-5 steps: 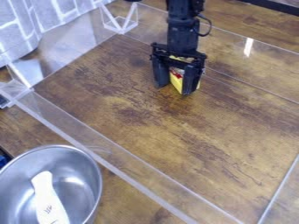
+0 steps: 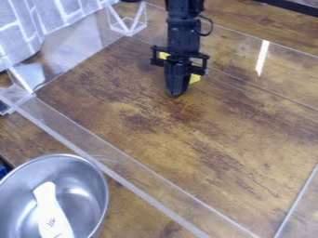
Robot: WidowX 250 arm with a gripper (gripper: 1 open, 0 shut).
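The black gripper reaches down from the top centre to the wooden floor of a clear-walled tray, its fingers close together at the tip. A yellow object lies partly hidden behind it, showing at either side of the gripper. Whether anything is between the fingertips is hard to see; they look shut.
A steel bowl with a white utensil in it sits outside the tray at the lower left. Clear plastic walls border the wooden surface, which is bare in the middle and right. A light cloth is at upper left.
Since a second ago the gripper has moved left and up a little and its fingers have drawn together; less of the yellow object shows.
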